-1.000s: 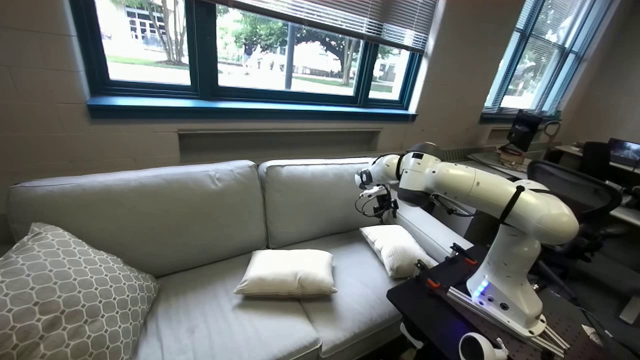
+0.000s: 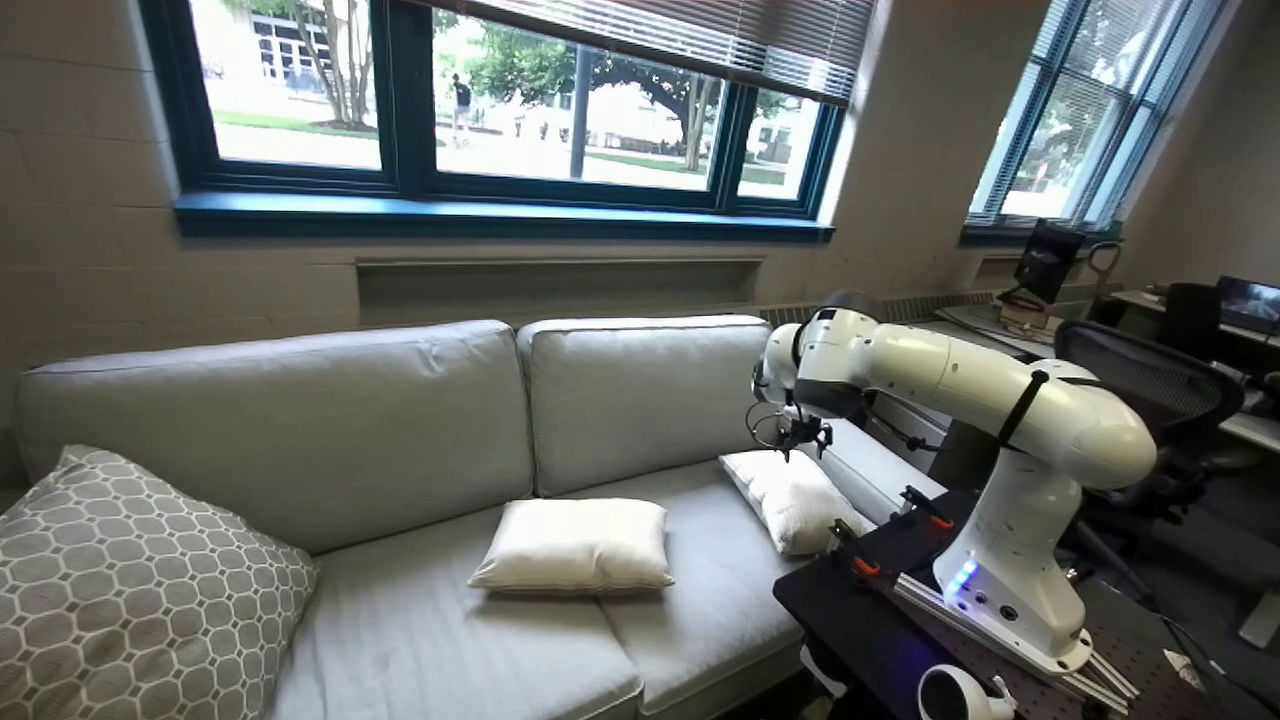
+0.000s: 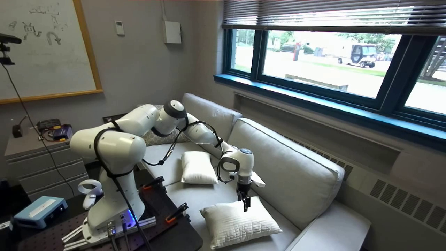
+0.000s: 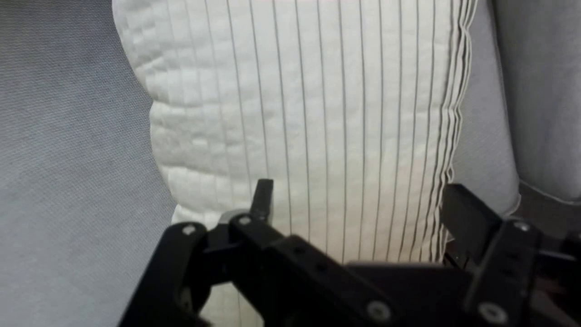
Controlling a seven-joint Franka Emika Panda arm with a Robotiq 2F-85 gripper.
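Observation:
A white pillow with stitched stripes (image 4: 327, 109) lies on the sofa seat near the right armrest in exterior view 1. My gripper hangs above this pillow with its fingers wide apart and nothing held between them. Seen in exterior view 2, the gripper (image 3: 245, 204) points down over the striped pillow (image 3: 242, 223); whether the tips touch the cloth cannot be told. A second, plain white pillow (image 2: 576, 544) rests near the middle of the seat. At the far left leans a grey patterned pillow (image 2: 144, 588).
The sofa backrest (image 3: 280, 163) rises behind the striped pillow, and an armrest (image 3: 338, 228) closes off that end. Orange-tipped clamps (image 3: 177, 213) stick up from the black table edge. Bare seat (image 2: 408, 612) shows between the plain and patterned pillows.
In exterior view 1 my gripper has moved right and slightly down, and the wrist has turned. The pillows have stayed where they were.

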